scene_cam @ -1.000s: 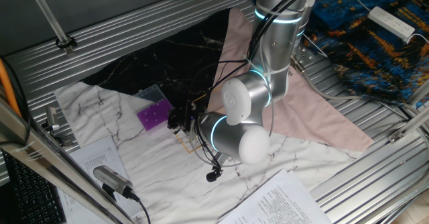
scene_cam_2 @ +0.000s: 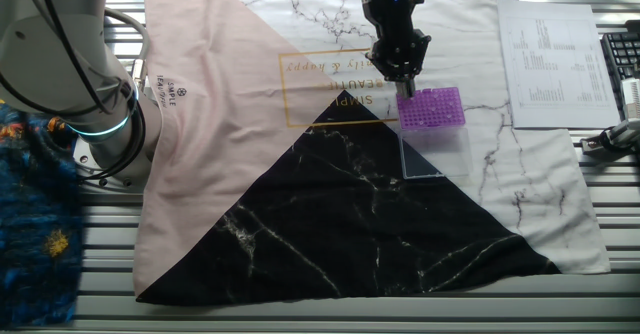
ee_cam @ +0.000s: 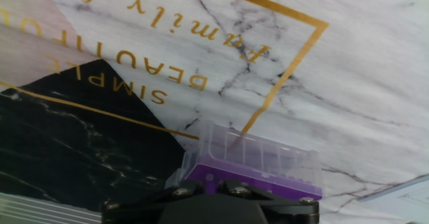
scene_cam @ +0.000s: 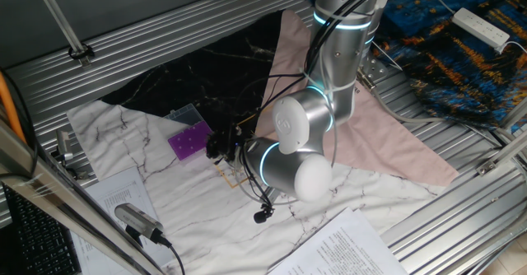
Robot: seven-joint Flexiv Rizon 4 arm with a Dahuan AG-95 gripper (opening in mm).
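A purple rack (scene_cam_2: pixel 432 109) with rows of small holes lies on the marble-print cloth, and a clear plastic lid (scene_cam_2: pixel 436 159) extends from it over the black part. My gripper (scene_cam_2: pixel 407 89) points down at the rack's left edge in exterior view 2; whether it touches is unclear. In exterior view 1 the purple rack (scene_cam: pixel 191 141) lies just left of the dark gripper. The wrist view shows the rack's translucent side (ee_cam: pixel 261 153) above its purple part, just beyond the gripper's dark linkage. The fingertips are too hidden or small to judge their spacing.
Around the rack the cloth (scene_cam_2: pixel 330 224) is mostly bare. Printed sheets (scene_cam_2: pixel 557 64) lie beside it, with a keyboard (scene_cam_2: pixel 622 59) beyond. More papers (scene_cam: pixel 342 246) sit near the front in exterior view 1. Metal posts (scene_cam: pixel 82 184) and a camera-like device (scene_cam: pixel 138 221) stand on the left.
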